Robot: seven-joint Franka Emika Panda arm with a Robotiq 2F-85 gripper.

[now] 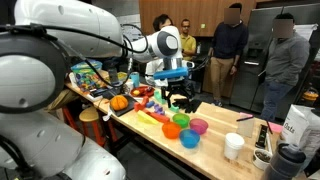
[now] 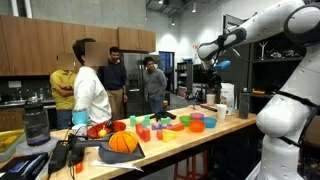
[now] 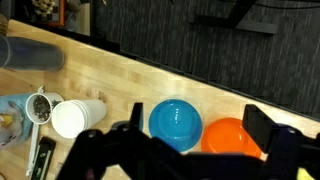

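My gripper stands open with nothing between its fingers, above the front part of the table. Below it in the wrist view lie a blue bowl (image 3: 176,122) and an orange bowl (image 3: 230,137), side by side. From the side, the gripper (image 1: 183,103) hangs clear above the bowls. Grouped there are the blue bowl (image 1: 190,138), the orange bowl (image 1: 171,130), a pink bowl (image 1: 198,126) and a green bowl (image 1: 181,118). A white cup (image 1: 233,145) stands to their right.
Dark cylinder (image 1: 285,160), small white bowl and a black marker-like item (image 3: 43,155) occupy the table's right end. At the other end are an orange ball (image 2: 123,142) and coloured blocks. Several people stand behind the table. Bare wood shows around the white cup.
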